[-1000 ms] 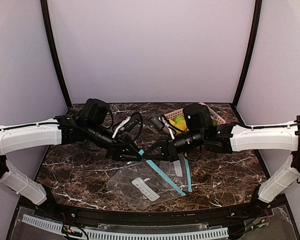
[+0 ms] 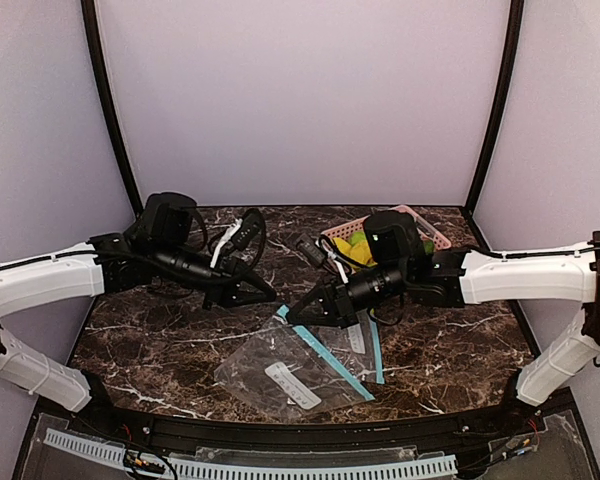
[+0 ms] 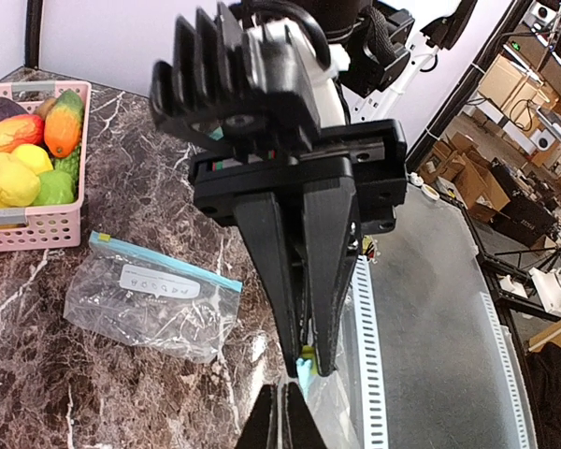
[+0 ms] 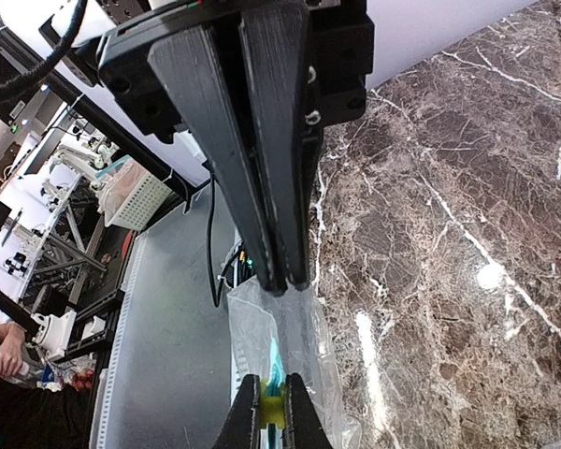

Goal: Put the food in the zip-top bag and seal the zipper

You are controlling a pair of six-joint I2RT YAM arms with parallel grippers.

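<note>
A clear zip top bag (image 2: 290,375) with a blue zipper strip (image 2: 330,358) and a white label lies flat at the front of the table, no food showing in it. My right gripper (image 2: 290,321) is shut at the strip's far end. In the right wrist view, a yellow slider (image 4: 273,410) sits between the right fingers, with the blue strip around it. My left gripper (image 2: 274,297) is just left of that end, apart from the bag. Its fingers (image 4: 279,210) are closed together with nothing between them. Toy food (image 3: 9,178) fills a pink basket (image 3: 60,226).
A second clear bag (image 3: 154,299) with a blue strip lies flat behind the first, on the basket side, partly under my right arm in the top view. Bare marble tabletop (image 2: 150,345) extends on the left.
My left gripper has drawn back up and to the left, away from the zipper's end, which it was touching or nearly touching before. The right gripper and the bag look almost unchanged.
</note>
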